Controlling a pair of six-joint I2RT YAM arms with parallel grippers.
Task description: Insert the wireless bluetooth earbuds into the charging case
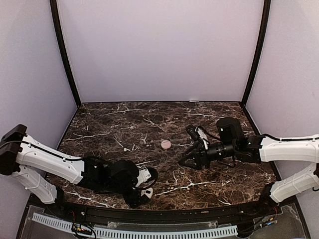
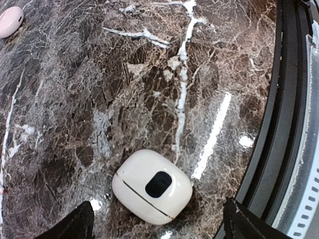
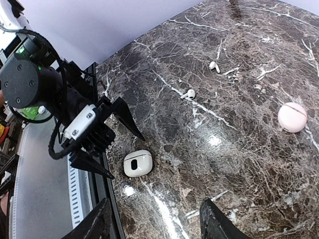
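Note:
The white charging case [image 2: 152,186] with a black oval patch lies on the marble top near the front edge. My left gripper is low over it, open, its fingertips either side of the case. One white earbud [image 3: 190,94] and another white earbud [image 3: 214,67] lie loose farther back on the left half of the table. My right gripper [image 1: 192,159] hangs over the right-middle of the table, its fingers apart with nothing seen between them.
A pale pink round object [image 3: 292,117] lies in the middle of the table. The dark front rail [image 2: 259,149] runs close beside the case. The back and right areas of the marble are clear.

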